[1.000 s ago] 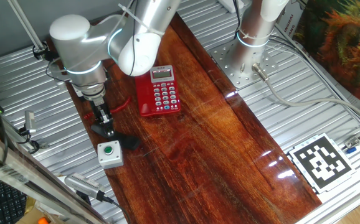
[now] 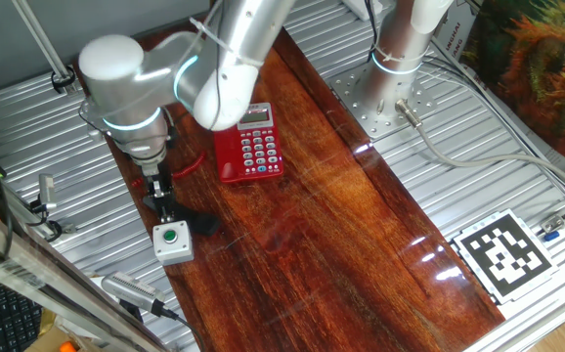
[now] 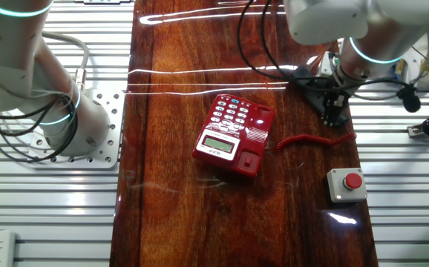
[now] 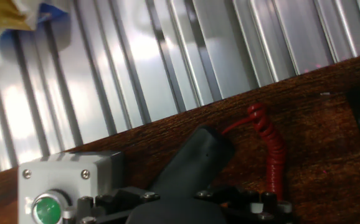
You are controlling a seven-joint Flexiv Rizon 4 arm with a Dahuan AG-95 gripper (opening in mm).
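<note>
A dark, elongated handset-like piece (image 4: 195,160) lies at the table edge, with the end of a red coiled cord (image 4: 273,155) meeting it. Above it is my gripper, whose fingers stand spread to either side at the bottom of the wrist view; it looks open, and nothing shows held. The red telephone base (image 2: 249,147), with keypad and display, sits across the table from the gripper. Close by the handset is a grey box (image 2: 173,244) with a green button (image 4: 48,210) on one face; exterior view 2 shows a red button (image 3: 352,181) on a second, separate box.
The brown wooden table (image 2: 341,235) is broadly clear on the robot base side. Ribbed metal surface (image 4: 142,50) borders it. A grey metal device with a cable (image 2: 134,291) stands beyond the near edge, and a marker board (image 2: 466,256) lies to the right.
My gripper has shifted slightly along the handset towards the grey box, and the arm's elbow has swung a little to the right. Phone and box have not moved.
</note>
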